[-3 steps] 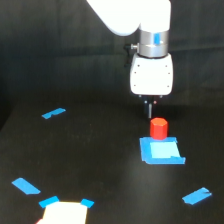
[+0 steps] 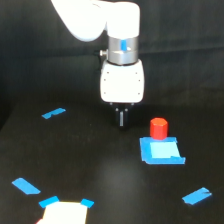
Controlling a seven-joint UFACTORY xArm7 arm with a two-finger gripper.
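A red cylinder-like block (image 2: 158, 128) stands at the back edge of a pale square (image 2: 164, 150) framed with blue tape on the dark table. My gripper (image 2: 122, 119) hangs from the white arm to the left of the red block, clear of it. Its small dark fingers are close together. No object is visible at their tips.
At the bottom edge, a whitish thing (image 2: 65, 213) is partly cut off, with blue tape at its corners. Loose blue tape strips lie at the left and the lower right (image 2: 197, 196). The middle of the table is bare.
The arm and gripper have swung left, from just behind and above the red block to a spot left of it, and sit slightly lower. The block has not moved.
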